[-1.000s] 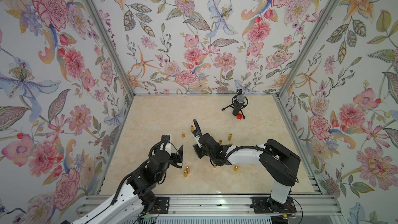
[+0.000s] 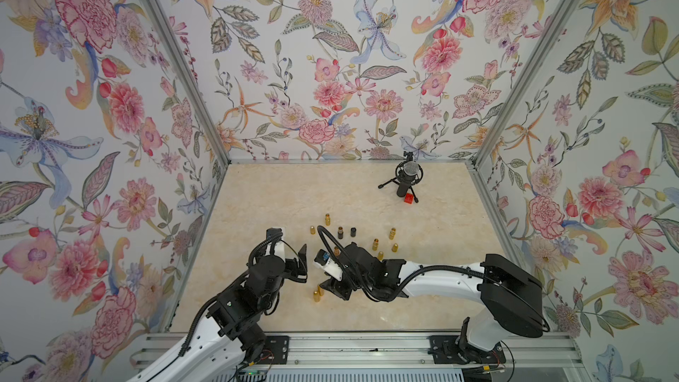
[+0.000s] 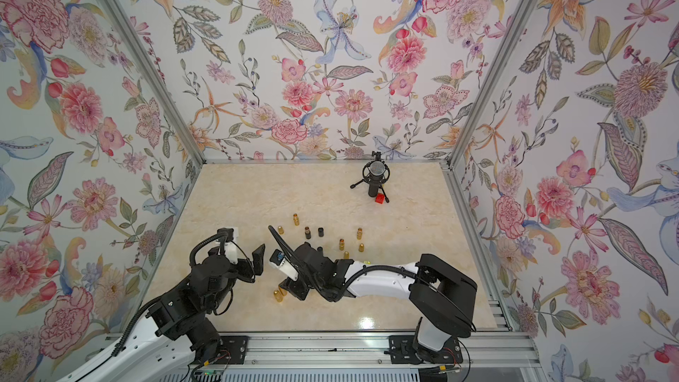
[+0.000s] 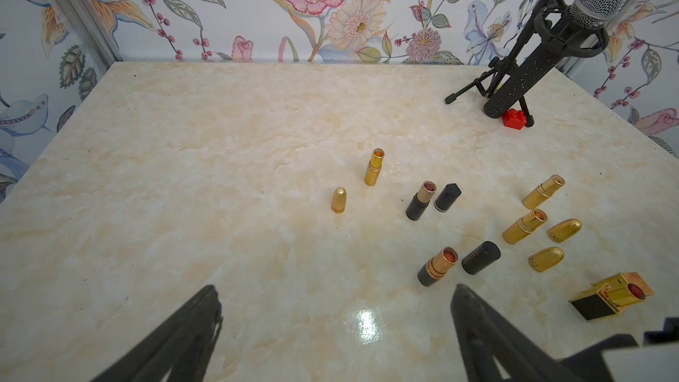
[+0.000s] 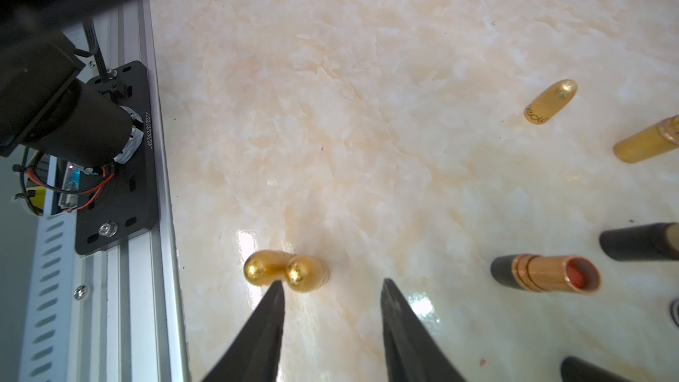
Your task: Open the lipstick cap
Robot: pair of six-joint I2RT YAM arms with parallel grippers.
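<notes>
Two gold lipsticks with rounded gold ends stand side by side near the front of the table; the right wrist view has the left one (image 5: 264,267) and its neighbour (image 5: 305,273). My right gripper is open above the table, its left finger (image 5: 267,314) appearing just below that pair, with nothing between the fingers. The left gripper also stands open and empty, over bare tabletop. Further back, uncapped lipsticks show their ends, among them a copper and black one (image 4: 438,266). Loose caps lie among them, including a black one (image 4: 481,257) and a gold one (image 4: 338,199).
A microphone on a tripod (image 4: 544,42) stands at the back right, a red block (image 4: 514,119) at its foot. A square gold and black lipstick (image 4: 611,295) sits at the right. The table's left side (image 4: 176,191) is clear. A metal rail (image 5: 166,254) borders the front edge.
My right gripper has come down and toward the front left, closer to the two gold lipsticks, partly covering them in the top left view. The left arm has shifted slightly left.
</notes>
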